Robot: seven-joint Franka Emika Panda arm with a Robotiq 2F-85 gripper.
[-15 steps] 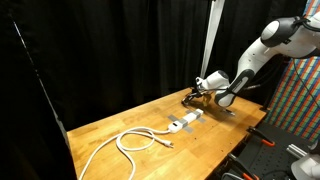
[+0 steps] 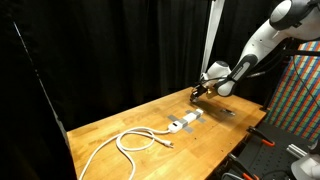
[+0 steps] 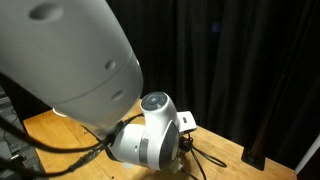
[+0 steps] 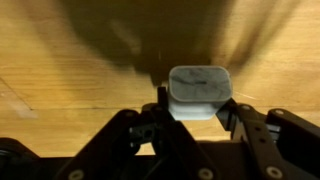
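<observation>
In the wrist view, my gripper is shut on a small pale grey, flat-faced object, with a dark finger on either side of it. Wood grain shows behind the object, and a shadow falls across the wood. In exterior view 1, the gripper is low near the table's far right, but the held thing is too small to make out there. The arm's white body hides most of the gripper in exterior view 2.
A white power strip is taped to the wooden table with grey tape. Its white cord loops over the table's left side. A black curtain hangs behind. The table's near middle is clear.
Over the last second, the arm has shifted slightly. The power strip and cord have not moved.
</observation>
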